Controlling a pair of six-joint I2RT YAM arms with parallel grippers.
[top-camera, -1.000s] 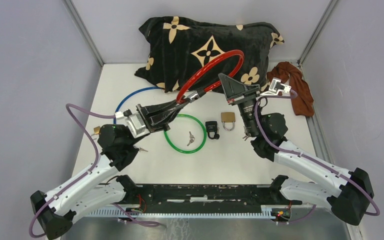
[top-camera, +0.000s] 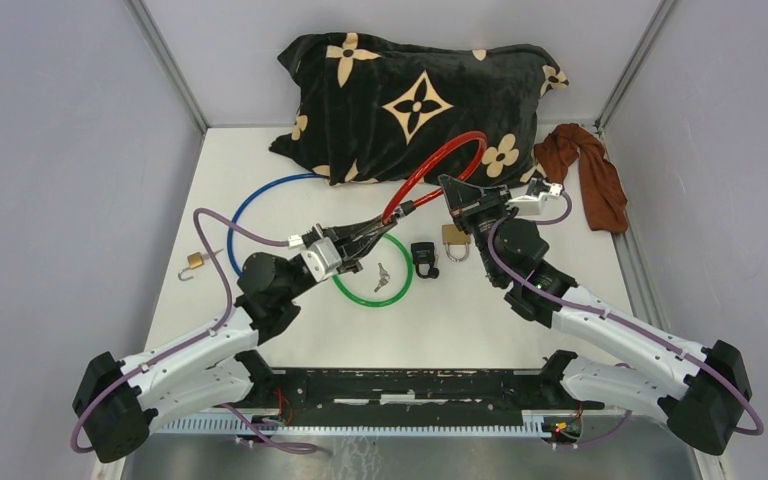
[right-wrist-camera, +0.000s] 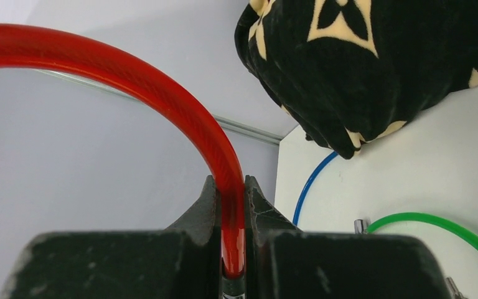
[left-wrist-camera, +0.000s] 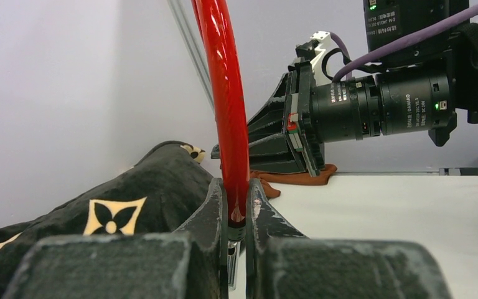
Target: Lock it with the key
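Observation:
A red cable lock (top-camera: 422, 168) hangs in the air in a loop between my two grippers, above the table. My left gripper is shut on its red tube, near a metal end fitting. My right gripper is also shut on the red tube, where a dark fitting shows just below. A small bunch of keys (top-camera: 382, 277) lies inside the green cable lock (top-camera: 373, 303) on the table. Padlocks, one black (top-camera: 423, 258) and one brass (top-camera: 455, 238), lie beside it.
A patterned black pillow (top-camera: 420, 110) fills the back of the table, with a brown cloth (top-camera: 600, 190) at its right. A blue cable (top-camera: 250, 197) and an open brass padlock (top-camera: 195, 261) lie at the left. The front of the table (top-camera: 420, 340) is clear.
My left gripper has moved right with the red lock, which now hangs lower. The right arm's wrist has shifted down slightly in the top view.

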